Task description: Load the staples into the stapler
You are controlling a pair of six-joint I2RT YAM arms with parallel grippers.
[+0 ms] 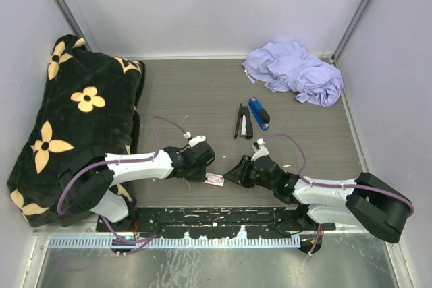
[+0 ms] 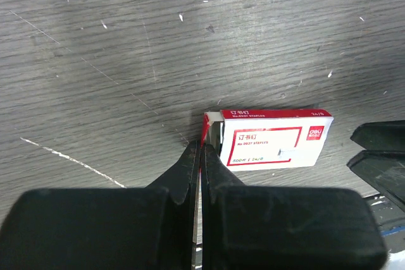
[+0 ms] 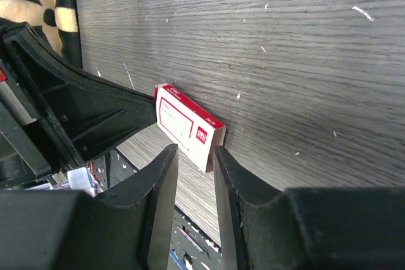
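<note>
A small white-and-red box of staples (image 2: 269, 143) lies on the table near its front edge. My left gripper is shut at the box's left end, where a red edge and a tab show at its fingertips; whether it pinches anything is unclear. My right gripper is at the other end, fingers apart, with the box (image 3: 183, 121) just beyond the tips. In the top view a black stapler (image 1: 243, 121) stands behind the grippers, beside a blue stapler (image 1: 258, 112).
A dark flowered cushion (image 1: 88, 99) fills the left side. A lilac cloth (image 1: 293, 72) lies at the back right. The table middle left of the staplers is clear.
</note>
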